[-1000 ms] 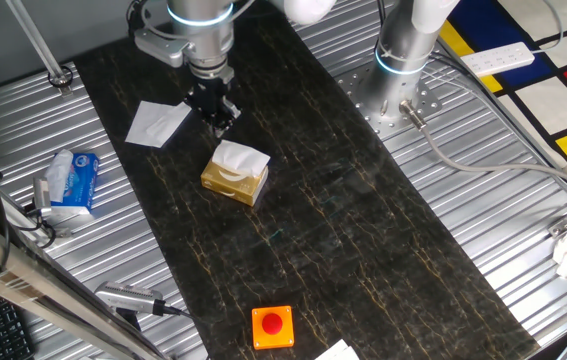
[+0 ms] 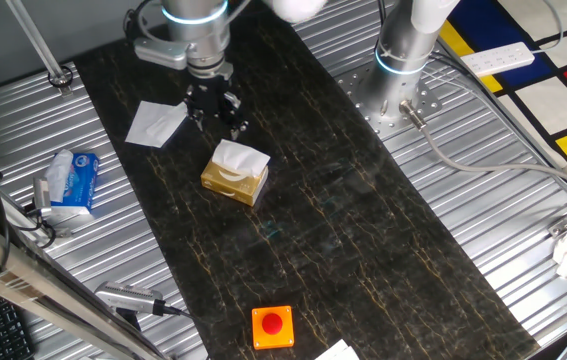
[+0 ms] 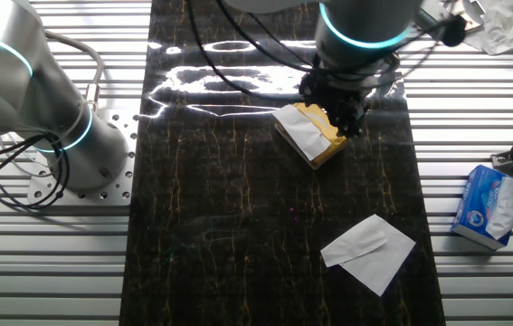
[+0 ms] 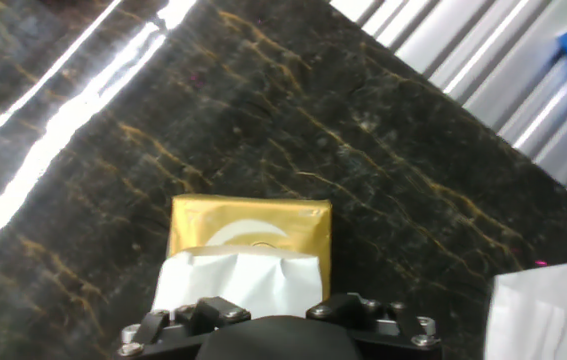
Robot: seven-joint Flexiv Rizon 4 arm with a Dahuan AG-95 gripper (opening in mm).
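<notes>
A gold tissue box point(image 2: 233, 184) with a white tissue point(image 2: 241, 157) standing out of its top sits on the dark marbled mat. Behind it in exterior view 1, my gripper point(image 2: 219, 129) hangs above the mat, its two fingers spread with nothing between them. The wrist view has the box point(image 4: 253, 222) at lower centre, its tissue point(image 4: 248, 278) reaching towards the open gripper. In exterior view 2 the arm partly covers the box point(image 3: 327, 124). A loose white tissue point(image 2: 156, 124) lies flat on the mat, apart from the box.
A blue tissue pack point(image 2: 75, 183) rests on the ribbed metal table left of the mat. An orange block with a red button point(image 2: 273, 324) stands at the mat's near end. My arm's base point(image 2: 395, 95) is right of the mat. Mid-mat is clear.
The gripper's fingers were close together about a second ago and are now spread apart. The arm has shifted slightly left. Box and loose tissue have stayed in place.
</notes>
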